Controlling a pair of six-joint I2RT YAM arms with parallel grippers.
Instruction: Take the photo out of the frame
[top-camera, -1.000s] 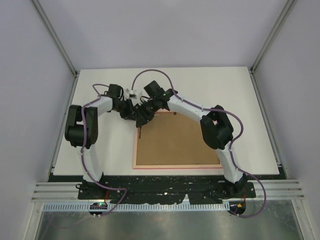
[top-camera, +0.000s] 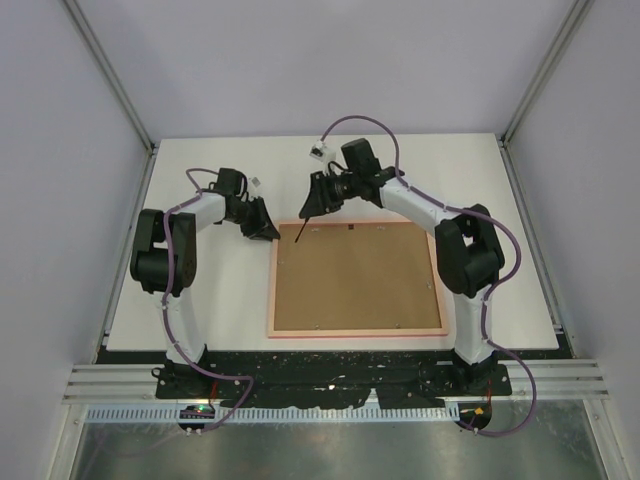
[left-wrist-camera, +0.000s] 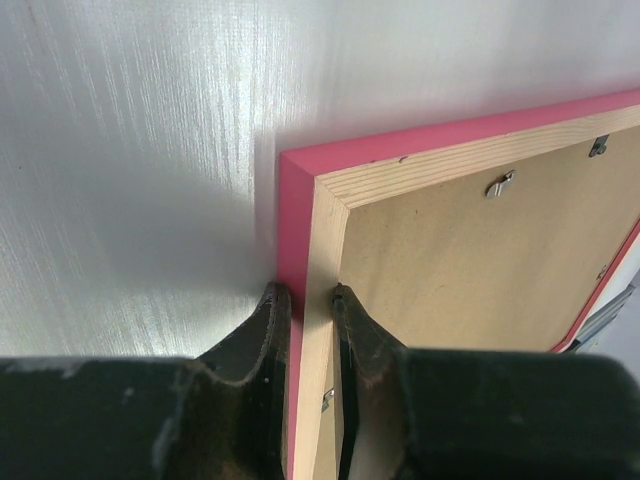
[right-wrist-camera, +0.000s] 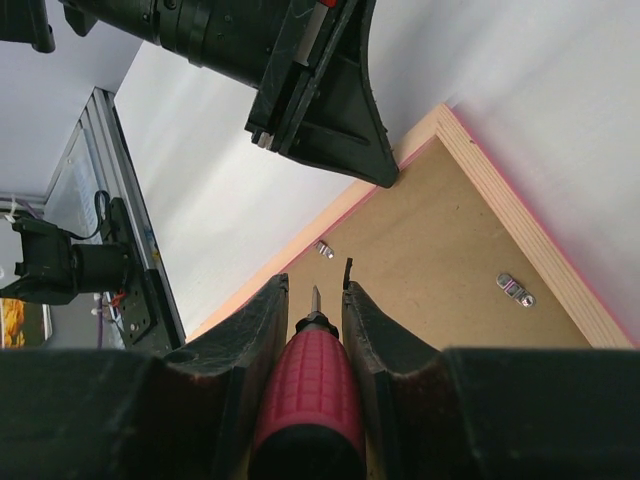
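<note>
The photo frame (top-camera: 271, 300) lies back up on the table, pink sides and pale wood showing around its brown backing (top-camera: 360, 285). Near the far left corner, my left gripper is shut on the frame's left side, one finger outside and one inside. My right gripper is shut on the red handle of a screwdriver (right-wrist-camera: 310, 385), whose thin dark tip points over the backing by that corner. Small metal clips sit along the backing's edge, one metal clip (left-wrist-camera: 500, 184) on the far side and another clip (right-wrist-camera: 323, 248) on the left side. The photo is hidden.
Bare white table (top-camera: 210, 290) surrounds the frame on the left, far and right sides. The right arm (top-camera: 430, 205) reaches across the frame's far right part. My two grippers are close together at the far left corner.
My right gripper has moved right and slightly away toward the far side with the screwdriver, from the left side by the left gripper. The left arm and the frame look nearly unmoved.
</note>
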